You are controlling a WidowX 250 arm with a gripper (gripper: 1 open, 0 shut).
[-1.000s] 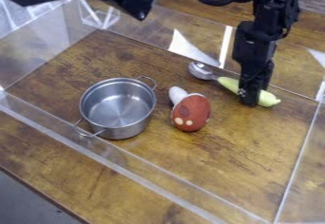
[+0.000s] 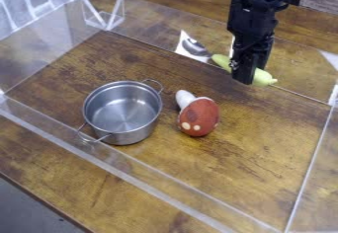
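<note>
My black gripper [image 2: 248,67] is at the upper right, shut on a pale green, long vegetable-like object [image 2: 262,78], raised toward the back of the table. A spoon [image 2: 196,46] shows behind it to the left, partly hidden. A steel pot [image 2: 122,115] with two handles sits left of centre. A red mottled toy mushroom [image 2: 200,120] lies right of the pot, with its white stem toward the back.
The wooden table [image 2: 79,178] has clear room at the front, right and back left. Transparent edges run along its sides.
My gripper and the green object have moved up and slightly left in the view, away from where the object was lying. The pot and red object have not moved.
</note>
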